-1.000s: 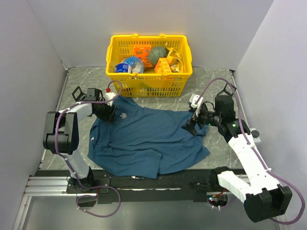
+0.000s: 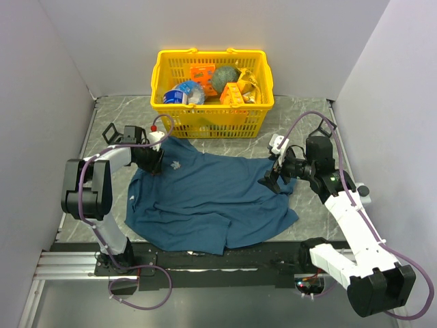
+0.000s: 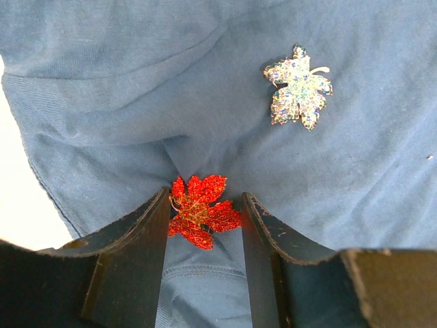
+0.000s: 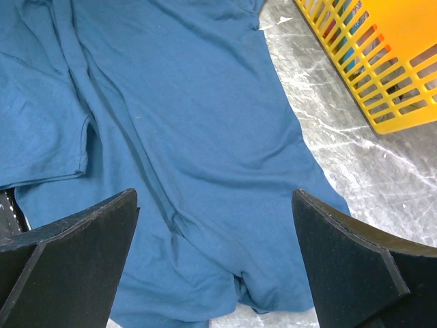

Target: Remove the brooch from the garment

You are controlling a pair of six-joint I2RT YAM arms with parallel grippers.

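Observation:
A blue garment (image 2: 198, 198) is spread on the marble table. In the left wrist view a red glitter leaf brooch (image 3: 201, 215) lies on the cloth between the fingertips of my left gripper, which is part open around it. A sparkly silver leaf brooch (image 3: 298, 90) sits higher up on the cloth; from the top it is a pale spot (image 2: 175, 165). My right gripper stands open above the garment's right part, with nothing between its fingers.
A yellow basket (image 2: 212, 119) full of packages and a round green item stands at the back. Bare marble (image 2: 300, 219) shows around the garment. Grey walls enclose both sides and the back.
My left gripper has shifted very slightly at the garment's left part over the last second. The right arm has not moved.

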